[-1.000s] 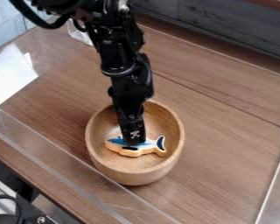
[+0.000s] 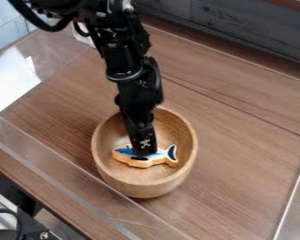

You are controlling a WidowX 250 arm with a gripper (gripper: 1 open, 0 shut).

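Observation:
A round wooden bowl (image 2: 146, 187) stands on the wooden table, with a wooden toy fish (image 2: 161, 158) painted blue and white lying inside it. My black gripper (image 2: 143, 148) reaches down into the bowl from above, its tip at the middle of the fish. The fingertips overlap the fish, and whether they touch it or how far apart they are is hard to tell from this view.
The wooden tabletop (image 2: 240, 141) is clear to the right and behind the bowl. A white sheet (image 2: 7, 80) lies at the left edge. A grey wooden wall runs along the back. Cables and dark hardware sit at the lower left.

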